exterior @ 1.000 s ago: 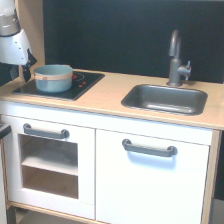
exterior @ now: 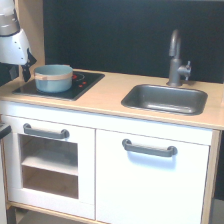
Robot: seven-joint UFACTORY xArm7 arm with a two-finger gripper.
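The robot's gripper [exterior: 25, 70] hangs at the upper left, beside a blue-grey pot [exterior: 54, 84] with a pinkish rim band that sits on the black stovetop [exterior: 82, 86]. The gripper's dark fingers are small and near the pot's left side; whether they are open or shut is unclear.
A steel sink [exterior: 165, 99] with a grey faucet [exterior: 175, 60] is on the right of the wooden counter [exterior: 110, 92]. Below are white cabinet doors [exterior: 150, 180] with dark handles and an open shelf behind the left door's window. The counter between stove and sink is clear.
The gripper has shifted very slightly; the pot and everything else look unchanged.
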